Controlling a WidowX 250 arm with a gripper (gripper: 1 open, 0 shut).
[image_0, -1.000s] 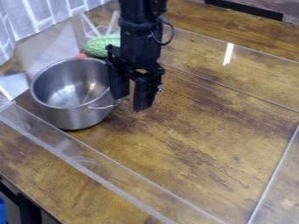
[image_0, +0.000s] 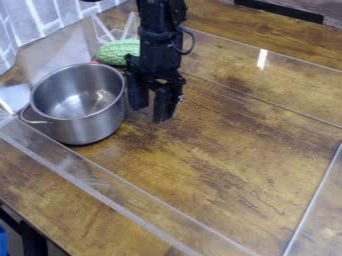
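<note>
My black gripper (image_0: 152, 98) hangs low just right of a large steel pot (image_0: 83, 120), its fingers pointing down near the pot's rim; whether they are open or shut is unclear. The pot stands on the left of the wooden table, its inside looking empty from here. Behind the arm lies a green, corn-like object (image_0: 115, 52), partly hidden.
The wooden table (image_0: 234, 170) is clear across the middle, right and front. Patterned cloth or plastic lines the back left edge.
Over the last second the gripper has shifted slightly, and the pot's handle on the gripper's side is no longer visible as it was. The pot sits slightly differently.
</note>
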